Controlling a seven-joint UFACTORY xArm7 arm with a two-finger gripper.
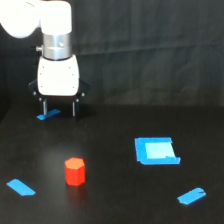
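A red hexagonal block point(74, 171) stands on the dark table toward the front left, with nothing touching it. Farther back at the left, my gripper point(60, 108) hangs low from the white arm, its two fingers point(75, 108) wide apart. No object shows between them except a strip of blue tape behind. To the right lies a pale, whitish square point(159, 150) bordered by blue tape point(153, 141).
Pieces of blue tape mark the table at the back left point(48, 115), front left point(21, 187) and front right point(191, 196). A dark curtain point(150, 50) closes off the back. Open table lies between the block and the taped square.
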